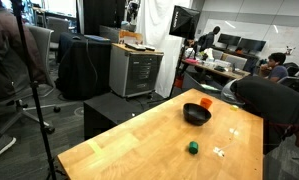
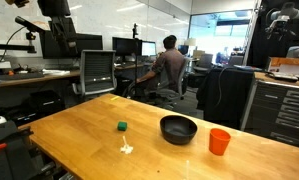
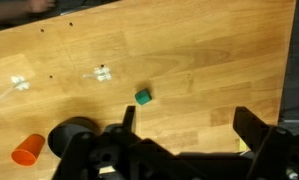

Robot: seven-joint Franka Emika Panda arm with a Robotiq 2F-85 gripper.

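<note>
A small green cube (image 3: pixel 143 97) lies alone on the wooden table (image 3: pixel 204 60); exterior view 2 also has the cube (image 2: pixel 122 126) near the table's middle. A black bowl (image 2: pixel 178 129) stands on the same surface, with an orange cup (image 2: pixel 219 141) beside it. In the wrist view the bowl (image 3: pixel 73 133) and cup (image 3: pixel 29 150) are at lower left, the bowl partly hidden by the gripper. High over the table, my gripper is open, its fingers wide apart with nothing between them. The cube appears beyond the left finger, well below it.
Small whitish marks or scraps (image 3: pixel 102 73) lie on the table near the cube. Much of the tabletop is bare. Past its edge stand a dark cabinet (image 1: pixel 134 70) and office desks. A seated person (image 2: pixel 170 62) is in the background.
</note>
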